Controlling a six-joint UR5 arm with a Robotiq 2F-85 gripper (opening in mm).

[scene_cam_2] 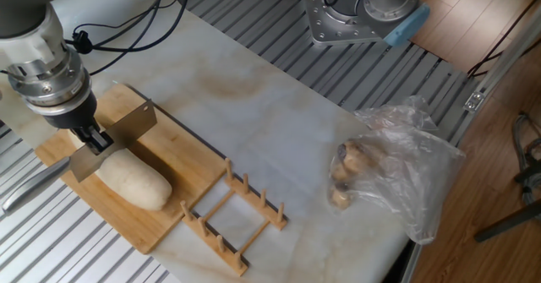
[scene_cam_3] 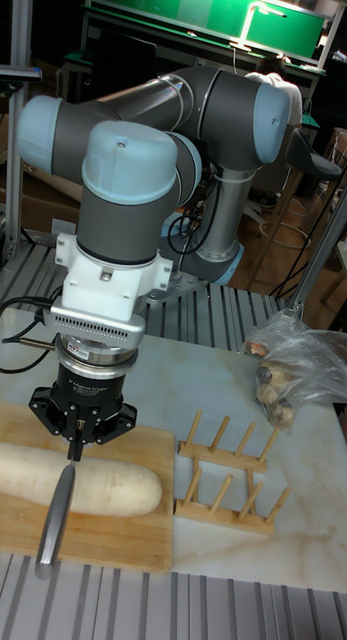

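Observation:
My gripper [scene_cam_2: 100, 144] points down and is shut on the back of a cleaver [scene_cam_2: 133, 126], whose blade stands upright across a thick white radish [scene_cam_2: 135, 180]. The blade's lower edge is at the radish; whether it has cut in cannot be made out. The cleaver's metal handle [scene_cam_3: 57, 523] sticks out toward the front. Beneath lies a wooden cutting board [scene_cam_2: 193, 160], with the radish resting on it. In the other view the gripper [scene_cam_3: 75, 457] is over the radish [scene_cam_3: 121, 489], and the blade shows almost edge-on.
Beside the board stands a wooden peg rack [scene_cam_2: 221, 205] with upright pegs. A clear plastic bag [scene_cam_2: 414, 177] holding brownish lumps [scene_cam_2: 342, 177] lies on the marbled tabletop farther right. Black cables [scene_cam_2: 127, 45] hang by the arm. Between rack and bag the table is clear.

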